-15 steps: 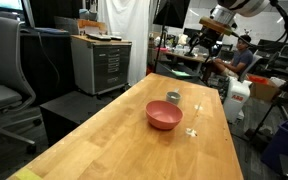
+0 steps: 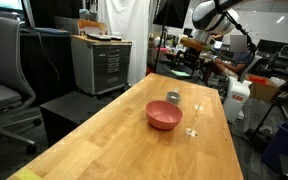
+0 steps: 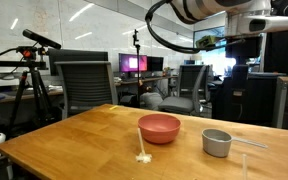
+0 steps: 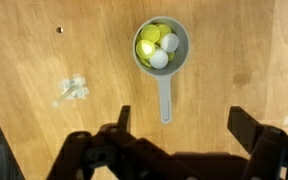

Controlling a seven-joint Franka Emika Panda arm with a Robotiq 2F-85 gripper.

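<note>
A small grey saucepan (image 4: 186, 52) with a long handle (image 4: 165, 100) lies below me in the wrist view, holding several yellow and white round pieces. Its handle points toward my gripper, whose dark fingers stand wide apart with nothing between them. The same pan (image 3: 216, 147) is upright on the wooden table in exterior view 2, handle to the right. My gripper (image 2: 191, 46) hangs well above the far end of the table in exterior view 1, touching nothing.
A red bowl (image 3: 159, 127) sits beside the pan on the table (image 2: 99, 140). White tape with a thin stick-like piece (image 4: 71, 90) is left of the pan in the wrist view. The table's near half is bare in exterior view 1.
The arm and gripper have come down toward the table's far end. The pan and the red bowl have not moved.
</note>
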